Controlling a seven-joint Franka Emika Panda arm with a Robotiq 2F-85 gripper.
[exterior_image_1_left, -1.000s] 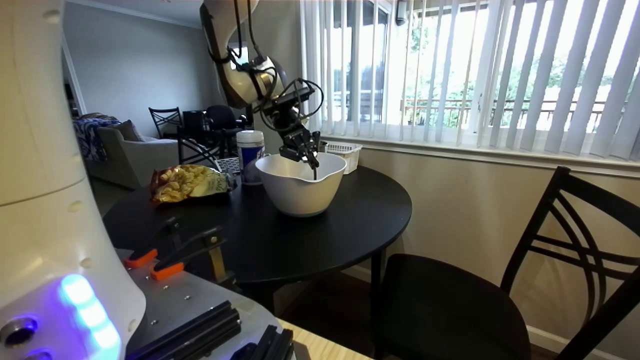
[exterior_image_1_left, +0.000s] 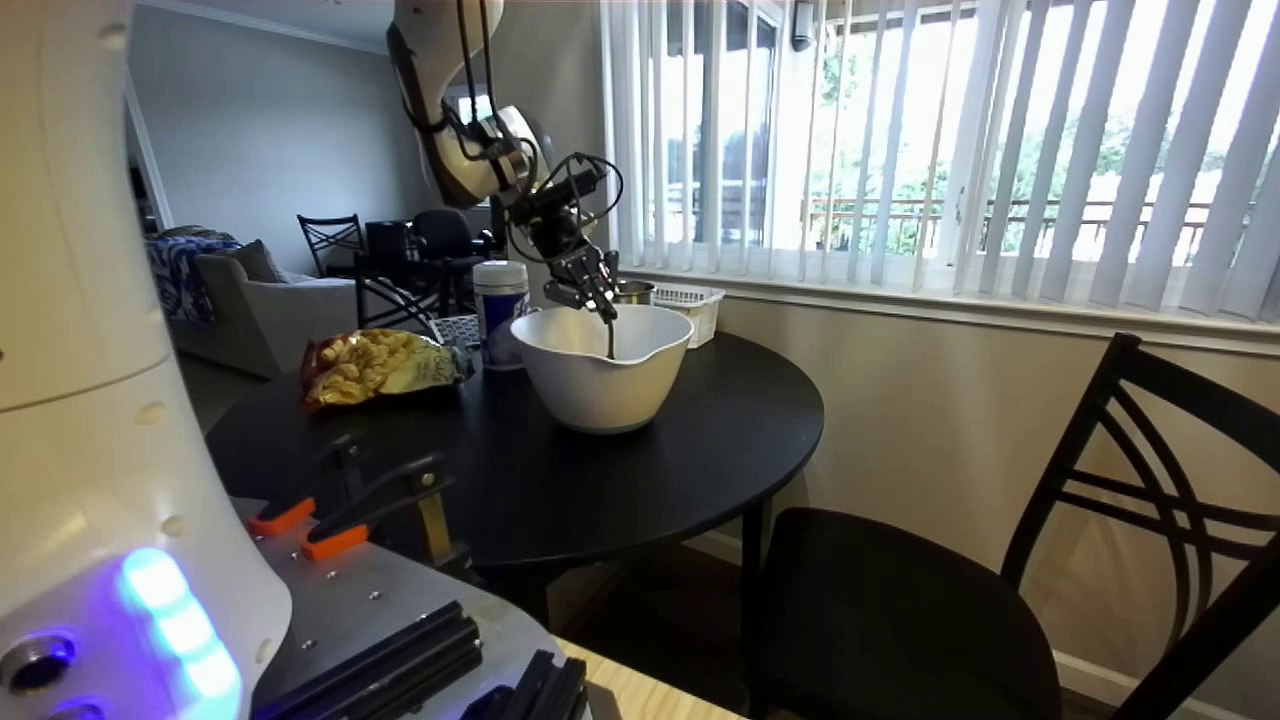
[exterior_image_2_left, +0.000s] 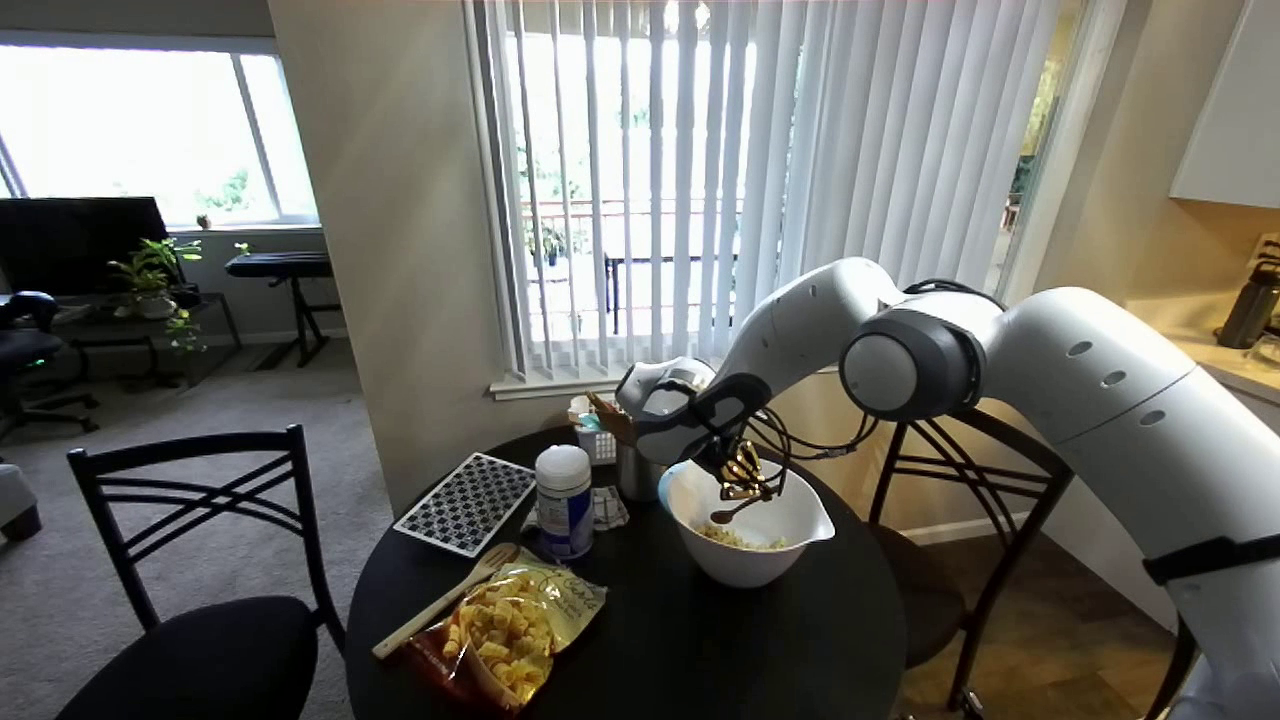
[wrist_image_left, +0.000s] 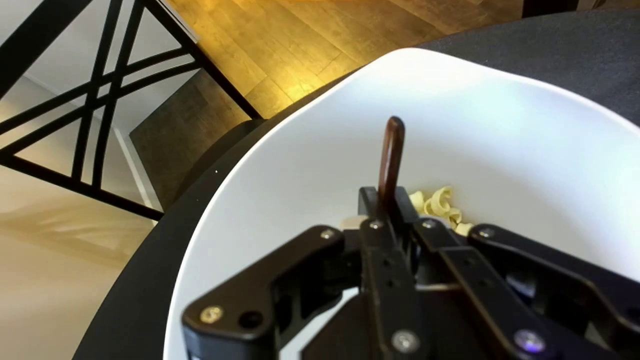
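Observation:
My gripper (exterior_image_2_left: 746, 482) is inside the mouth of a white mixing bowl (exterior_image_2_left: 746, 564), shut on a dark brown wooden spoon. In exterior view 2 the spoon's rounded head (exterior_image_2_left: 722, 516) points down and left over pasta (exterior_image_2_left: 746, 541) at the bottom of the bowl. The tip of the spoon's brown handle (wrist_image_left: 391, 153) sticks out beyond the closed fingers in the wrist view, where some pale curled pasta (wrist_image_left: 441, 207) shows just past them. From exterior view 1, the near bowl wall hides the spoon's lower end.
An open bag of pasta (exterior_image_2_left: 510, 630) lies left of the bowl, beside a light wooden utensil (exterior_image_2_left: 438, 610). A wipes canister (exterior_image_2_left: 564, 504), checkered board (exterior_image_2_left: 468, 502), metal pot (exterior_image_2_left: 638, 472) and white basket (exterior_image_1_left: 690, 310) stand behind. The front of the black table (exterior_image_1_left: 600, 504) is clear.
In exterior view 1 the gripper and the spoon have shifted left across the bowl and slightly up. The bowl stays in place.

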